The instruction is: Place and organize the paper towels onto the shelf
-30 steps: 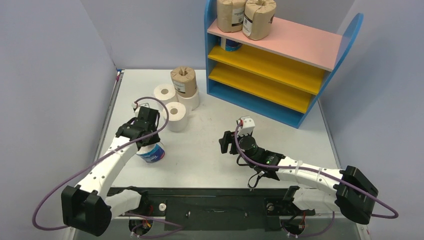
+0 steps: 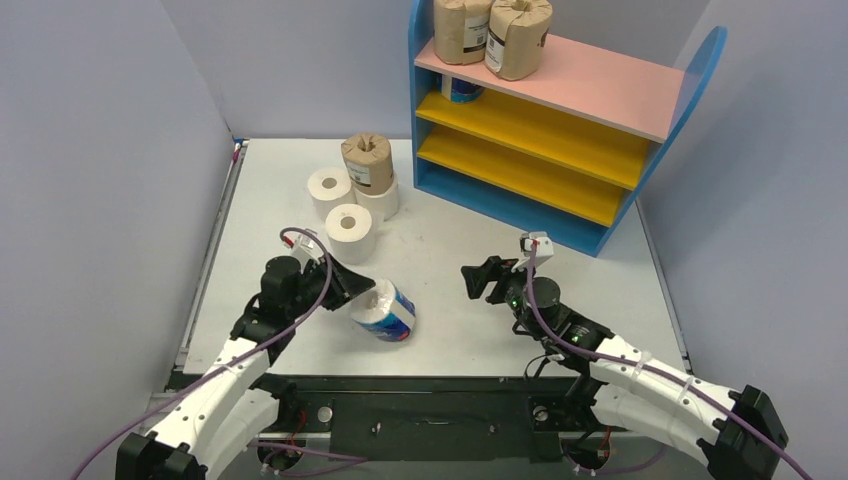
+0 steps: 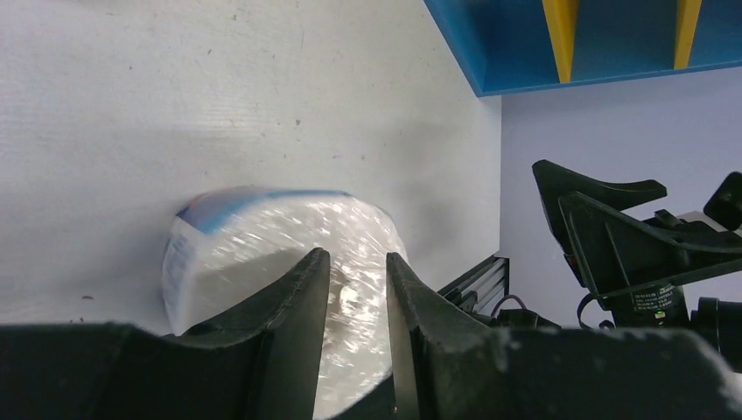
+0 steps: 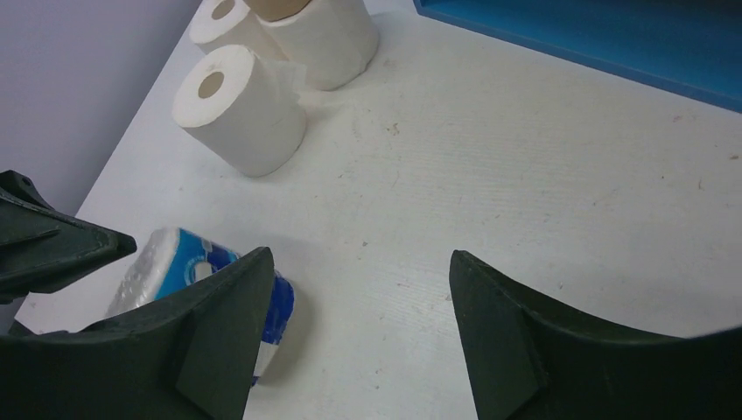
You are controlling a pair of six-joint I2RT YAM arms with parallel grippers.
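A blue-and-white wrapped roll (image 2: 387, 312) hangs tilted at the front middle of the table, with my left gripper (image 2: 368, 283) shut on its wrapped end. In the left wrist view the crinkled clear wrap of the roll (image 3: 254, 254) meets the fingers (image 3: 302, 289). To the right, my right gripper (image 2: 480, 283) is apart from the roll, its fingers parted over bare table in the right wrist view. The shelf (image 2: 520, 135) at the back holds two brown-wrapped rolls (image 2: 517, 40) on its pink top and a blue roll (image 2: 462, 90) below, partly hidden.
White rolls (image 2: 350, 230) stand left of centre, with a brown-wrapped roll (image 2: 367, 163) sitting on one of them. The yellow shelf boards (image 2: 540, 135) are clear to the right. Bare table lies between the shelf and the arms.
Over the last second my left gripper carried the blue-and-white roll to the right. My right gripper shifted slightly right.
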